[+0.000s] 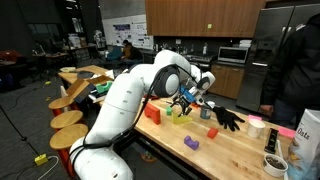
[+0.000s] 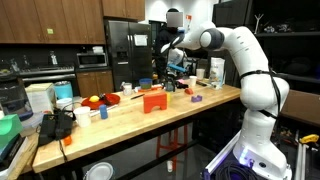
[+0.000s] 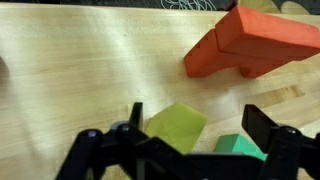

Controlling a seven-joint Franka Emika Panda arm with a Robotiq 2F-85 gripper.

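My gripper is open, its two dark fingers wide apart at the bottom of the wrist view. A yellow-green block lies on the wooden table between and beyond the fingertips, partly hidden at its lower end. Close to the right finger is a green block, also partly covered. A larger red block stands farther off at the upper right. In exterior view 1 the gripper is low over the table, near a yellow piece; contact cannot be told.
On the table, a purple block and a small red piece lie nearer exterior view 1's camera. Black gloves are to the right, with a white cup nearer the camera. Bare wood fills the left of the wrist view.
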